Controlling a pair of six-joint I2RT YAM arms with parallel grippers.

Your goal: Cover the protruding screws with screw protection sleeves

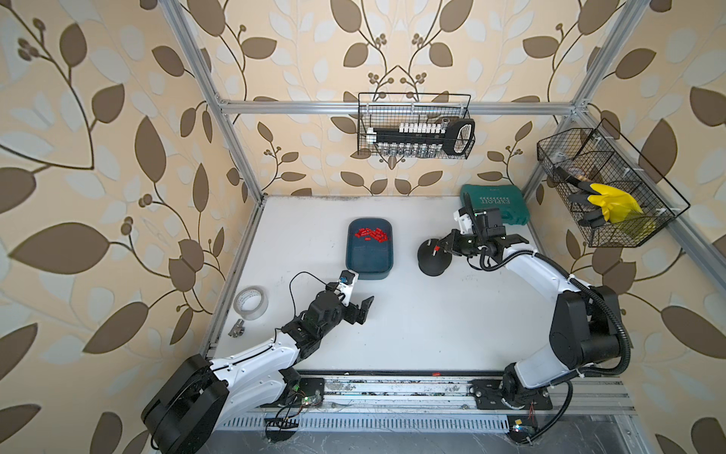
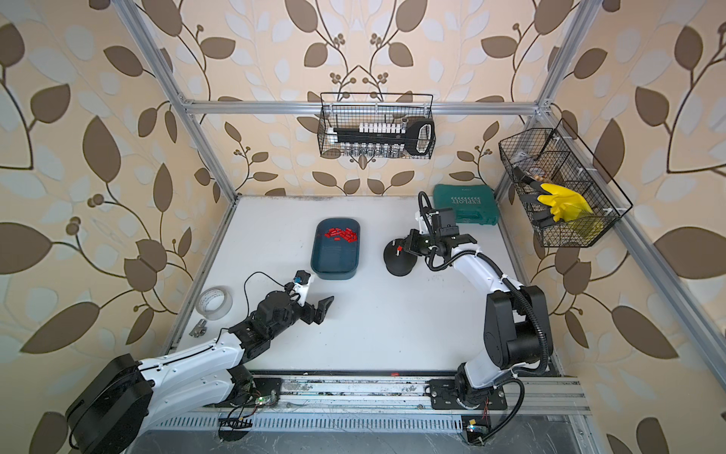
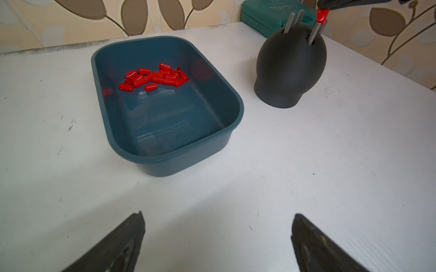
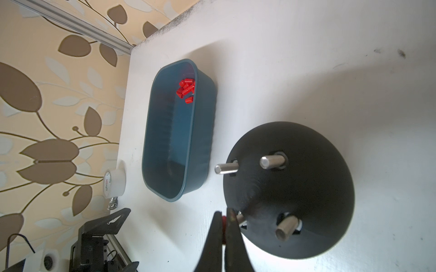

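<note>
A black dome fixture carries several upright silver screws, seen from above in the right wrist view (image 4: pixel 272 161). My right gripper is shut, its tips at one screw near the dome's edge; a red sleeve (image 3: pixel 322 15) is pinched in the fingertips, just above that screw. A dark teal tray (image 3: pixel 168 154) holds several loose red sleeves (image 3: pixel 163 79) left of the dome. My left gripper (image 1: pixel 359 308) stands open and empty over the table, nearer the front-left.
A green case (image 1: pixel 491 200) lies at the back right. A tape roll (image 1: pixel 249 302) and a small metal piece (image 1: pixel 236 328) are at the left edge. Wire baskets (image 1: pixel 416 140) hang on the back and right frames. The front middle of the table is clear.
</note>
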